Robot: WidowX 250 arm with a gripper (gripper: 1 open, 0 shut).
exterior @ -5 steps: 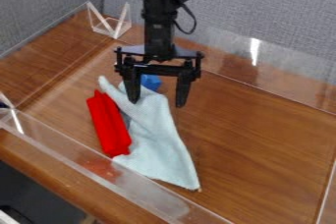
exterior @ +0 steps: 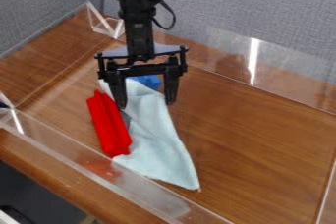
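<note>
My gripper (exterior: 143,90) is at the centre of the camera view, its two black fingers spread open and pointing down over a pale cloth (exterior: 161,152). A long red object (exterior: 110,124) lies along the cloth's left side. A blue object (exterior: 151,82) shows partly behind the gripper. Whether the fingers touch the cloth or the blue object I cannot tell.
The wooden table (exterior: 250,149) is clear on the right. A clear plastic piece (exterior: 108,20) stands at the back left. A clear edge runs across the lower left, and pale walls close off the back.
My gripper has moved left and has turned slightly over the last second. The cloth and the red object look unchanged.
</note>
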